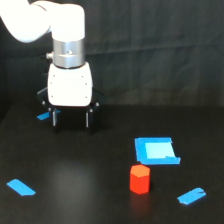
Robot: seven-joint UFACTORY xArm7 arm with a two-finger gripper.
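My gripper hangs at the upper left, pointing down, its two dark fingers spread apart with nothing visible between them. Just left of its left finger, a blue strip shows on the dark table, partly hidden behind the gripper. A red hexagonal block stands at the lower right, well away from the gripper. Behind that block lies a blue square frame with a pale centre.
Two more flat blue strips lie on the table: one at the lower left, and another at the lower right. Bare dark table fills the middle. A black curtain closes off the back.
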